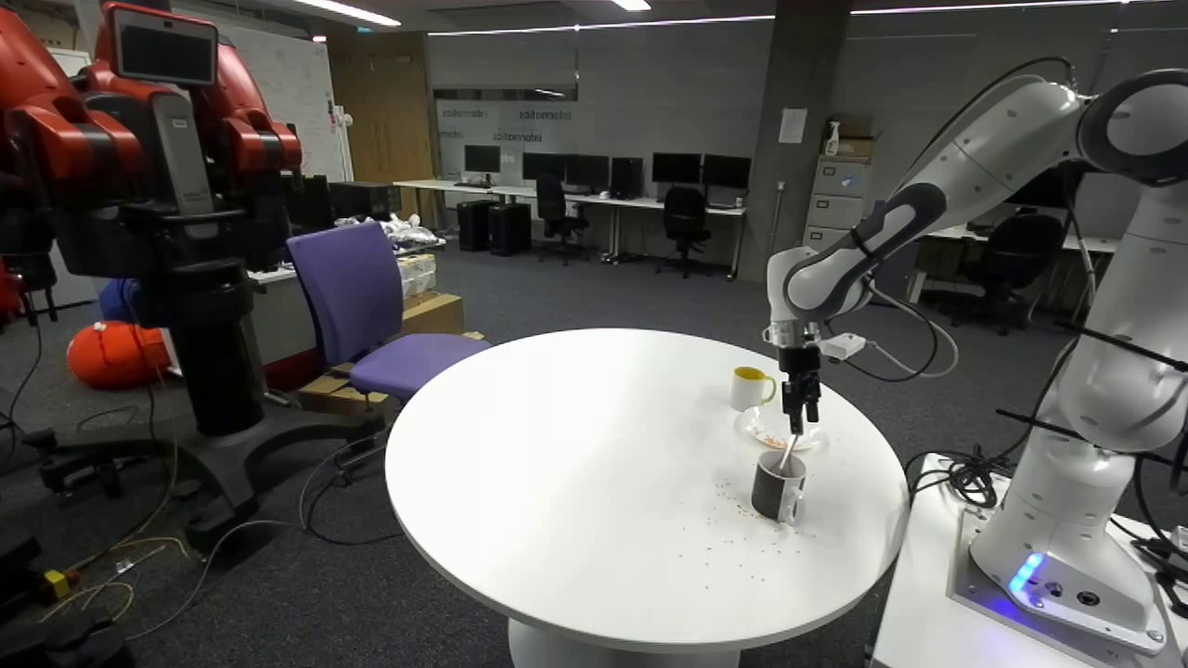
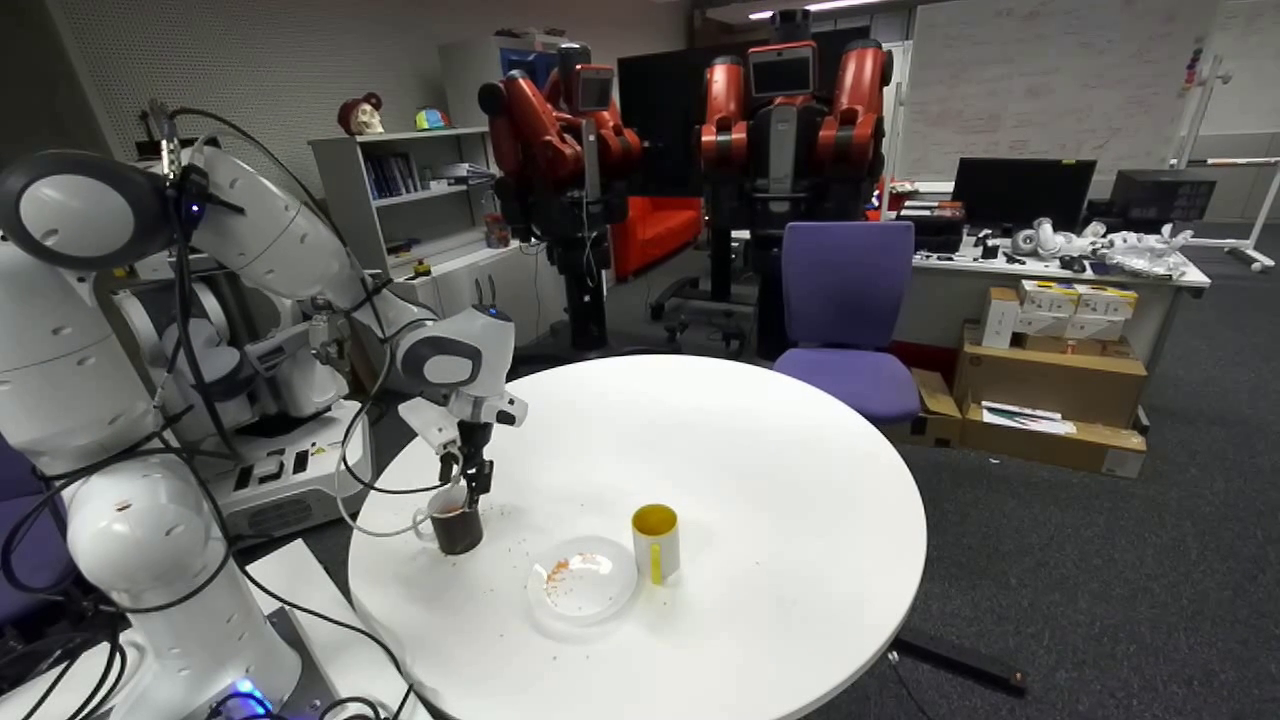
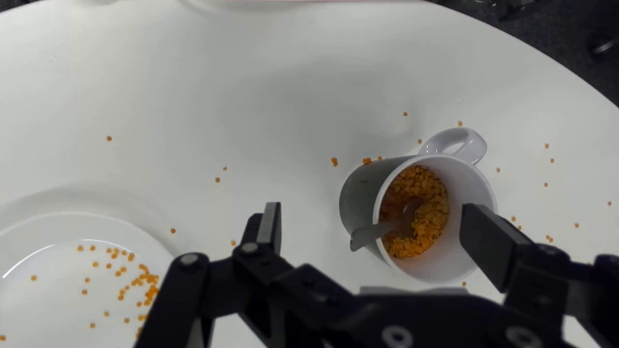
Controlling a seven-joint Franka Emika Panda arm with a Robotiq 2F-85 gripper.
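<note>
A dark mug with a white inside stands upright on the table, part-filled with small orange grains. A spoon leans in it, its handle sticking out over the rim. My gripper is open above the mug, one finger to each side of the spoon handle in the wrist view, touching nothing that I can see. In exterior view 1 the gripper hangs close over the spoon's top end. Beside the mug lies a clear plate with some orange grains on it.
A white mug with a yellow inside stands beside the plate. Loose grains are scattered on the round white table around the dark mug. The rest of the table is clear. A purple chair stands beyond its edge.
</note>
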